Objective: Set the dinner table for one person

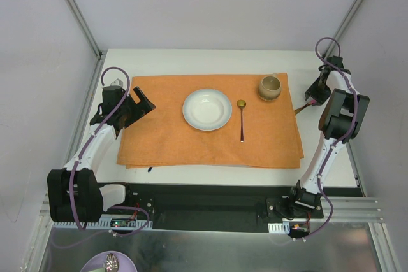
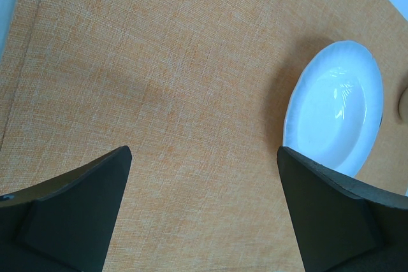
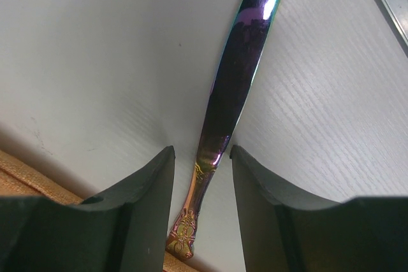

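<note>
A white plate [image 1: 207, 109] sits on the orange mat [image 1: 172, 144], with a gold spoon [image 1: 241, 104] to its right and an olive mug [image 1: 269, 88] at the upper right. An iridescent knife [image 3: 226, 93] lies on the white table just off the mat's right edge. My right gripper is open, low over the knife, with one finger on either side of it. My left gripper is open above the left part of the mat, left of the plate [image 2: 335, 106].
A purple bowl [image 1: 95, 262] with cutlery is at the bottom edge of the top view. The left part of the mat is clear. Metal rails [image 1: 350, 14] border the workspace.
</note>
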